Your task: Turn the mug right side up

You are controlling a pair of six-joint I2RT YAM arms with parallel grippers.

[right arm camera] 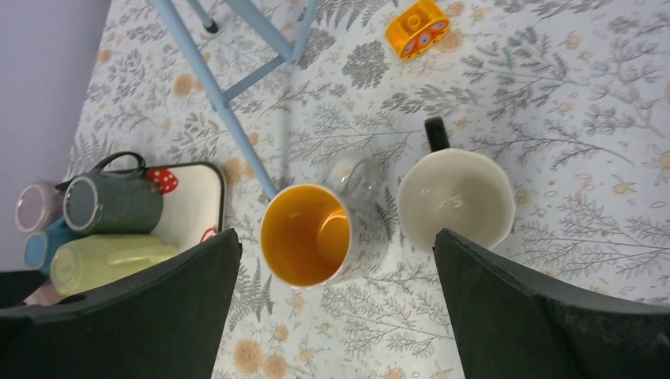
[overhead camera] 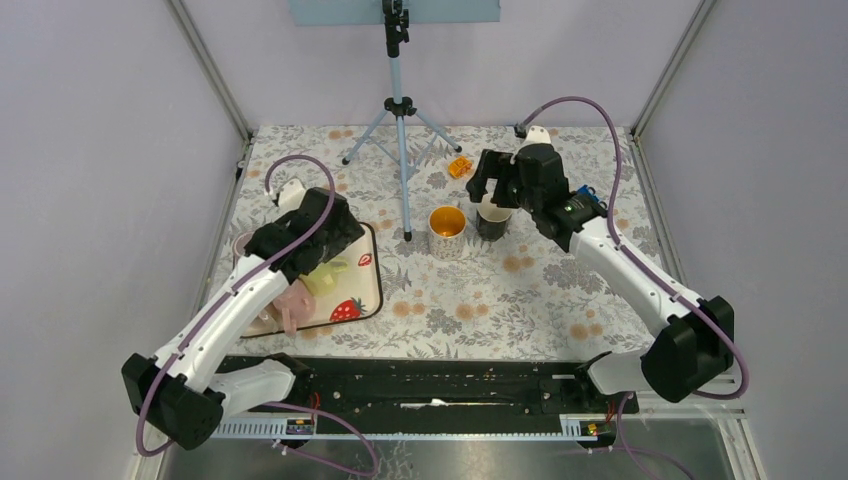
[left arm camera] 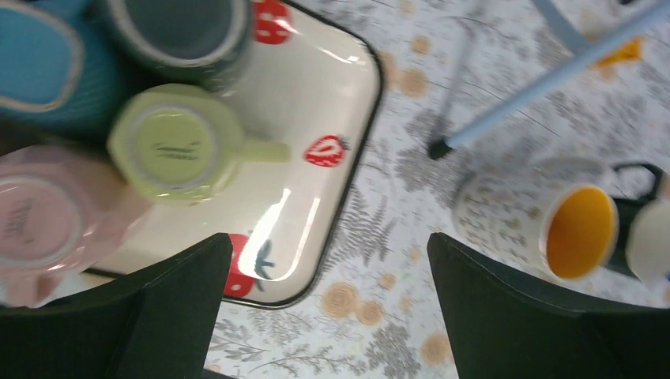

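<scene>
Upright beside each other mid-table stand a patterned mug with orange inside (overhead camera: 446, 240) and a dark mug with white inside (right arm camera: 457, 197), both openings facing up. My right gripper (overhead camera: 485, 170) hovers above them, open and empty. My left gripper is open and empty over the left tray (left arm camera: 348, 95), which holds several mugs: a green mug (left arm camera: 174, 150) and a pink mug (left arm camera: 47, 221) with bases showing, plus blue (left arm camera: 55, 59) and dark ones.
A tripod (overhead camera: 400, 170) stands at the back. A small orange toy (right arm camera: 419, 28) lies behind the mugs, a blue toy at the right. The front middle of the table is clear.
</scene>
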